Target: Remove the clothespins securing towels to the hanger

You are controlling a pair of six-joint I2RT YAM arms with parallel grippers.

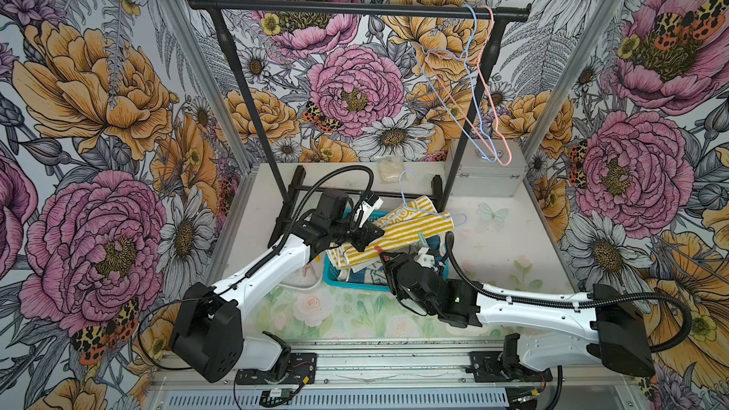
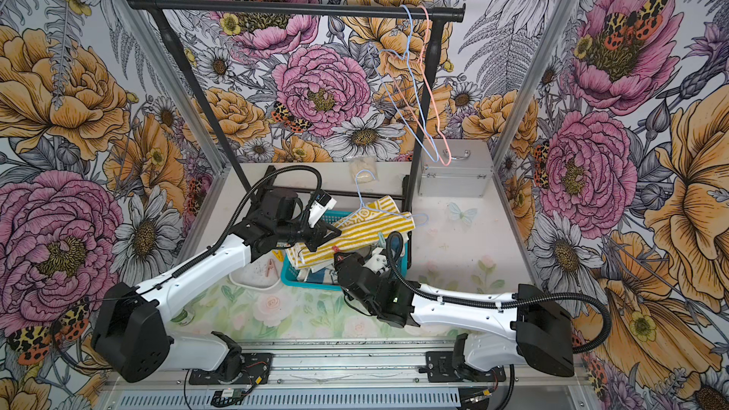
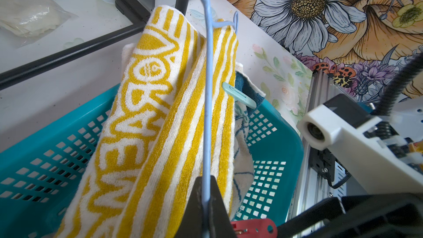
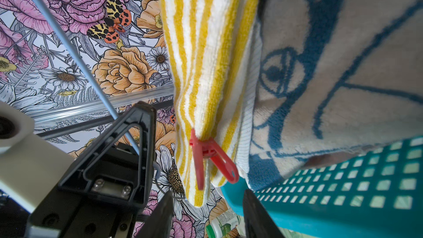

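A yellow-and-white striped towel [image 3: 176, 149] lies over the teal basket, with a blue hanger [image 3: 208, 83] running along it. My left gripper is shut on the hanger's thin bar, which passes between its fingertips. A red clothespin [image 4: 209, 150] is clipped to the towel's edge in the right wrist view. My right gripper stands open, its fingertips to either side of that clothespin and short of it. A mint-green clothespin [image 3: 238, 94] is clipped on the towel's other end.
The teal basket [image 4: 334, 211] holds a blue-and-white patterned towel [image 4: 290, 105]. A blue and a pink hanger [image 1: 501, 136] hang from the rack bar [image 1: 364, 8]. A grey metal box [image 1: 486, 174] stands back right; the table's right side is clear.
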